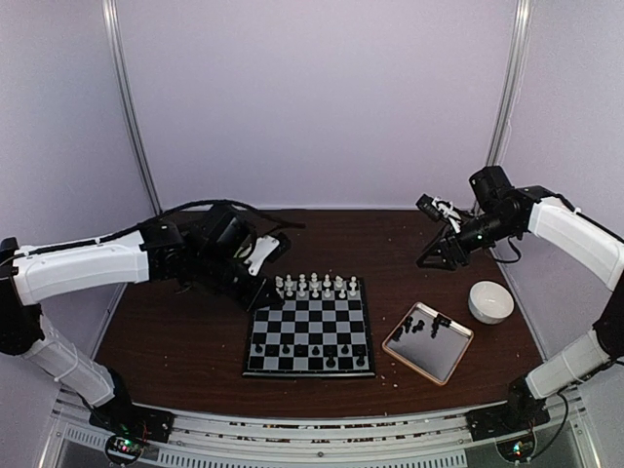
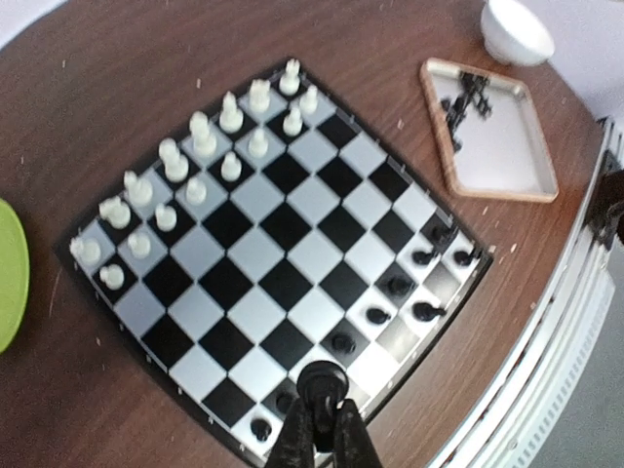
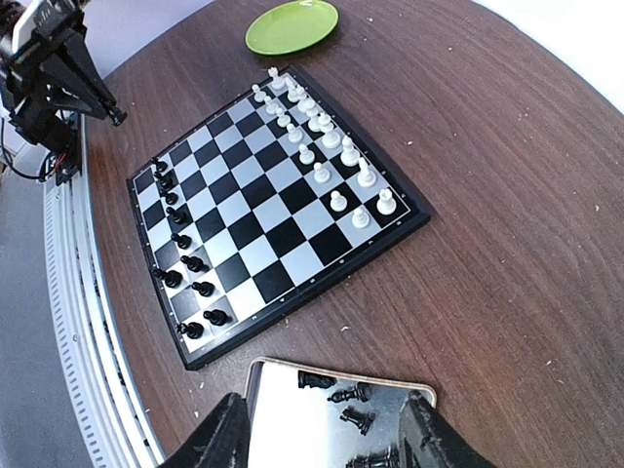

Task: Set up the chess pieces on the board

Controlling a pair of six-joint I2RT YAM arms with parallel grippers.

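The chessboard (image 1: 307, 336) lies flat on the table, with white pieces (image 2: 175, 164) in two rows along its far side. Black pieces (image 3: 180, 240) stand along the near side, partly filling the rows there. My left gripper is shut on a black chess piece (image 2: 323, 380), whose round end points down. In the top view that arm (image 1: 210, 253) hangs over the board's far left corner. Standing open and empty, my right gripper is above and behind the tray (image 1: 450, 372), clear of it.
Several loose black pieces (image 3: 357, 419) lie in the tray, right of the board. A white bowl (image 1: 490, 302) sits beyond it at the right edge. A green plate (image 3: 292, 26) lies left of the board. Bare table separates board and tray.
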